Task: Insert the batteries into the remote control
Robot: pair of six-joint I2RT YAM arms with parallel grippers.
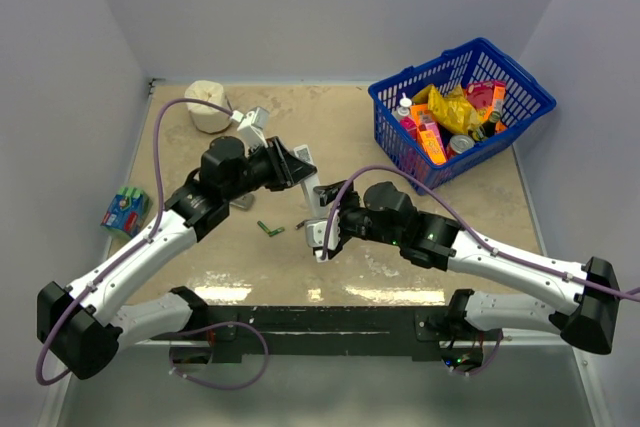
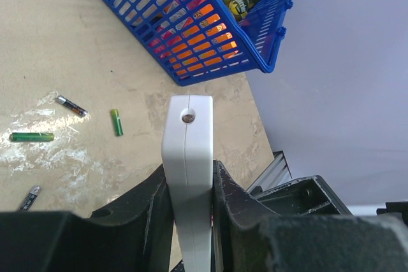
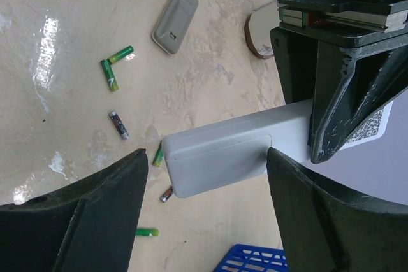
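A white remote control (image 1: 309,177) is held up above the table, my left gripper (image 1: 292,169) shut on it; in the left wrist view it stands end-on between the fingers. My right gripper (image 1: 325,209) is at the remote's lower end. In the right wrist view its dark fingers (image 3: 325,221) are part open around that end of the remote (image 3: 217,164). Several loose batteries, green (image 3: 108,74) and black-silver (image 3: 118,125), lie on the table below.
A grey flat object (image 3: 175,17) lies on the table. A blue basket of goods (image 1: 396,97) stands back right, a white roll (image 1: 207,107) back left, a green pack (image 1: 126,212) at the left edge. The table's front is clear.
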